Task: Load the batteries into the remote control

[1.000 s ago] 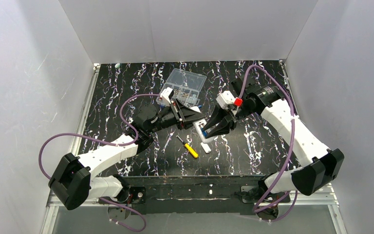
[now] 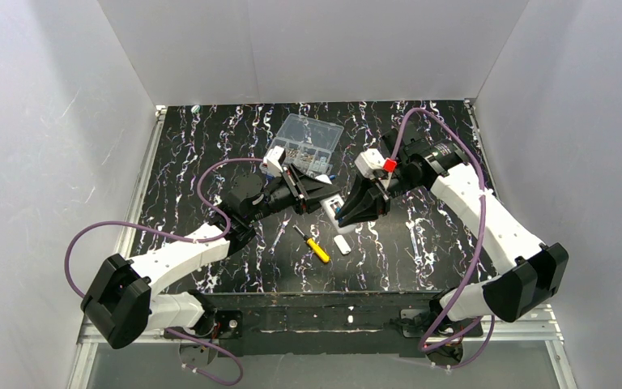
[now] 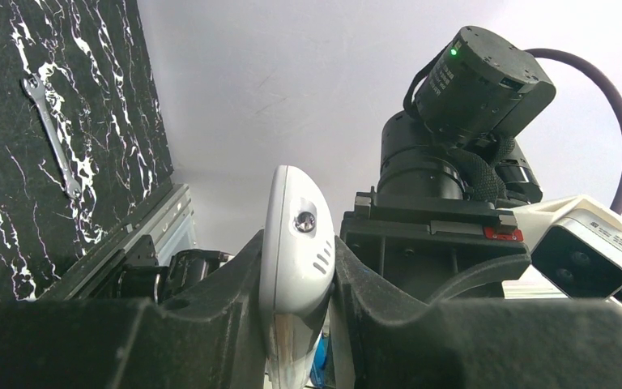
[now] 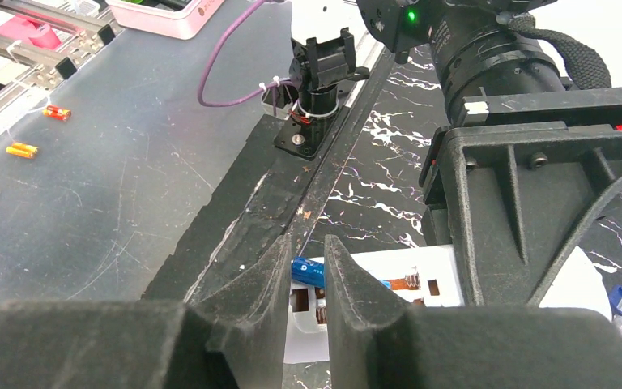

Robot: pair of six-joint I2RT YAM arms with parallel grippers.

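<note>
The white remote control (image 2: 345,229) is held up over the middle of the table, its open battery compartment showing coppery contacts. My left gripper is shut on the remote's body. My right gripper is shut on a blue battery (image 4: 308,272) lying along the compartment. Past the right finger, a blue and copper-coloured end shows near the spring contact; the finger hides the middle, so I cannot tell whether the battery is fully seated. In the top view the right gripper (image 2: 341,219) covers much of the compartment. A small white cover (image 2: 342,244) lies below the remote.
A yellow screwdriver (image 2: 317,250) lies in front of the remote. Wrenches (image 2: 415,242) rest at either side. Behind the left gripper stands a clear parts box (image 2: 314,130) with its lid open. The table's front corners are hidden beneath the arms.
The right gripper has shifted slightly down and toward the table's back over the remote, hiding more of the blue battery in the top view. The left arm and remote look still.
</note>
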